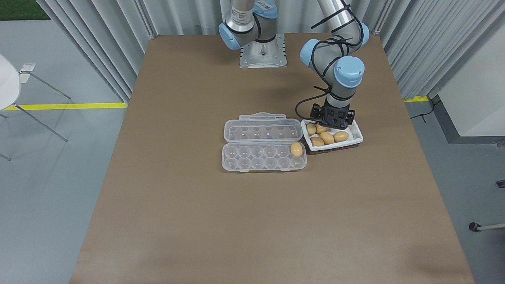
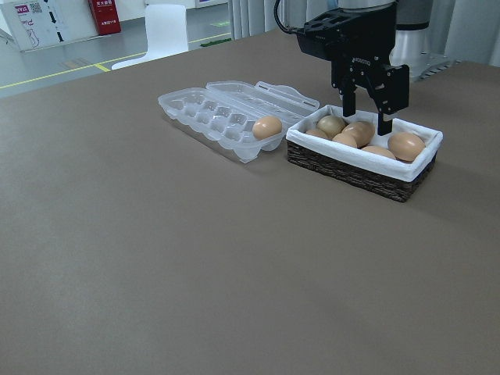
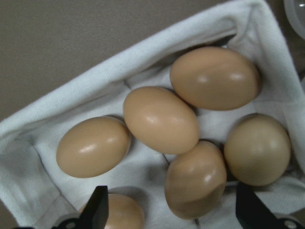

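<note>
My gripper point(image 2: 366, 105) is open, hovering over a white cloth-lined wicker basket point(image 2: 351, 176) holding several brown eggs; in the wrist view its fingers flank the basket's lower area with nothing clearly gripped. One egg point(image 3: 160, 119) lies mid-basket, another point(image 3: 214, 78) in a corner. Left of the basket in the front view, a clear plastic egg carton point(image 1: 258, 158) lies open, with one egg point(image 1: 296, 149) at the right end of its cup half.
The base of my own arm point(image 1: 262, 59) stands at the back of the brown table point(image 1: 260, 222), which is bare in front. A white chair point(image 2: 164, 31) stands beyond the left edge.
</note>
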